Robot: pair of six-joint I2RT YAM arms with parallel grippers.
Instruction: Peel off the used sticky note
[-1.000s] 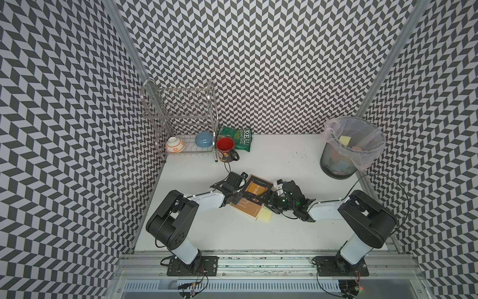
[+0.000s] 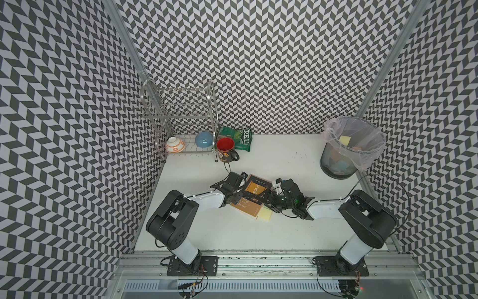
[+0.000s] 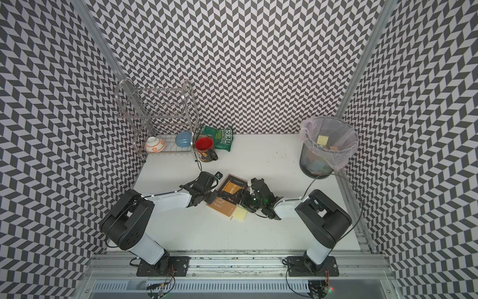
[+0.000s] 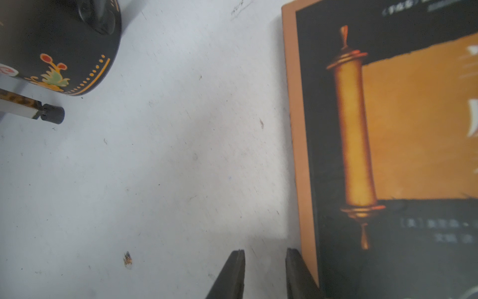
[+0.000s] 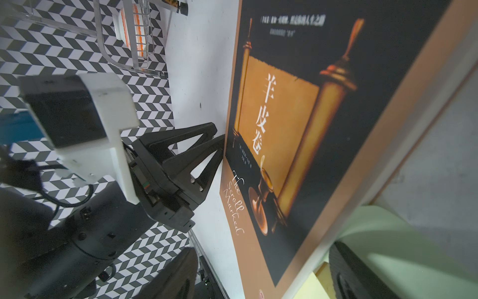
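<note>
A dark book with a scroll picture (image 2: 256,189) lies mid-table. Yellow-green sticky notes (image 5: 398,249) stick out from under its edge; a paler yellow one (image 3: 239,214) shows near the front. My left gripper is at the book's left edge, its fingers close together; what lies between them is unclear. My right gripper stands part open over the book's opposite edge, by the sticky notes, its fingertips partly cropped in the right wrist view.
A black mug (image 2: 226,149), a green bag (image 2: 242,139) and a wire rack (image 2: 214,104) with bowls stand back left. A lined bin (image 2: 338,164) with paper inside stands back right. The back middle table is clear.
The right gripper has shifted very slightly around the book's right edge. The left arm and the other objects look unchanged.
</note>
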